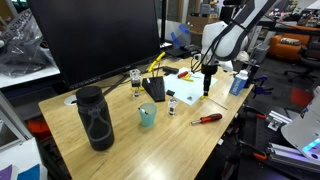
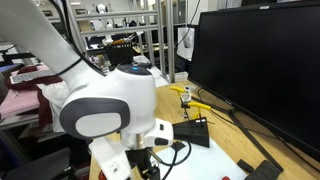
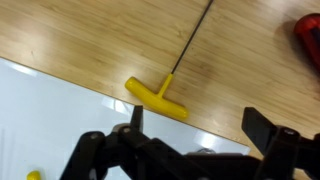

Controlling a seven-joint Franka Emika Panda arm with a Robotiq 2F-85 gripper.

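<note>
A T-shaped yellow handle with a thin dark shaft lies in the wrist view, its handle reaching over the edge of a white sheet and its shaft on the bare wood. In exterior view 1 the same yellow handle shows small on the table near the arm. My gripper is open above it, one finger at each side of the lower frame, nothing between them. From exterior view 1, the gripper hangs close over the table. The arm fills much of exterior view 2.
A red-handled tool lies nearer the front edge. A teal cup, a small clear object and a black cylindrical water bottle stand to the left. Behind is a large monitor. The front left of the table is clear.
</note>
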